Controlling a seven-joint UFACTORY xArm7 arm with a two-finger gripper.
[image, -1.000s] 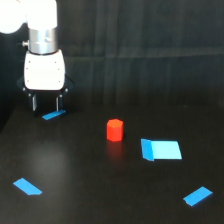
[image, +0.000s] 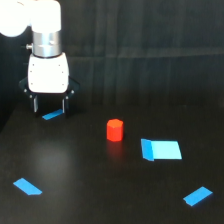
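Observation:
A small red block (image: 115, 130) rests on the black table, just right of the middle of the camera view. At the upper left hangs my white gripper (image: 50, 104), pointing down. Its dark fingers stand apart, and the space between them shows only part of a blue tape strip (image: 53, 114) on the table. The gripper is open, well to the left of the red block and not touching it.
Right of the block lies a light-blue square (image: 166, 150) with a darker blue strip (image: 147, 150) along its left side. More blue tape marks the front left (image: 27, 187) and front right (image: 198, 196). A dark curtain closes off the back; the table's centre front is bare.
My gripper has shifted slightly right and a touch lower. The red block, the light-blue square and the tape strips are where they were.

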